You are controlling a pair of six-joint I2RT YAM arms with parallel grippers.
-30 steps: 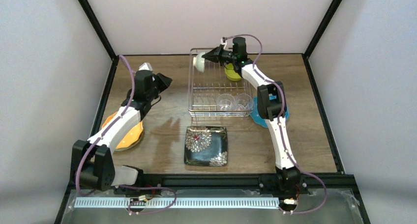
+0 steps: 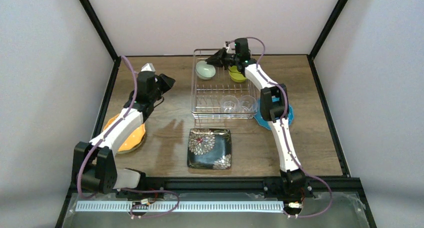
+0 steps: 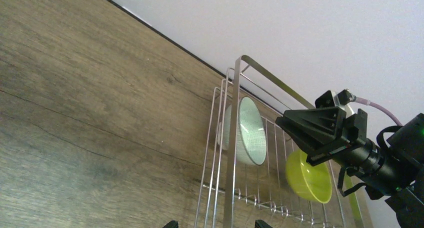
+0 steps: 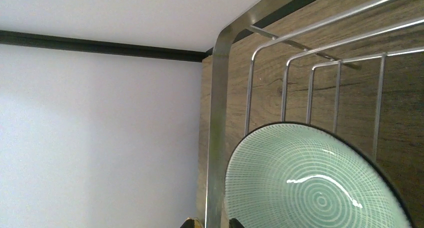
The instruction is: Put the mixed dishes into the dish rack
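A pale green bowl (image 2: 205,70) (image 4: 312,178) lies in the back left of the wire dish rack (image 2: 197,100), with a lime bowl (image 2: 237,76) (image 3: 307,180) to its right and two clear glasses (image 2: 229,104) at the front. My right gripper (image 2: 210,61) is at the green bowl's upper rim, its fingertips just apart at the bottom of the right wrist view, nothing visible between them. My left gripper (image 2: 170,83) hangs left of the rack, its fingertips apart at the bottom edge of the left wrist view, nothing seen between them.
An orange plate (image 2: 130,138) lies at the left, partly under my left arm. A black patterned square plate (image 2: 209,148) lies in front of the rack. A blue dish (image 2: 265,120) is under my right arm. Bare table surrounds the rack's left side.
The pale green bowl has gone from standing on its side to lying tilted back, its inside showing upward. My right gripper has shifted very slightly; the left arm is still.
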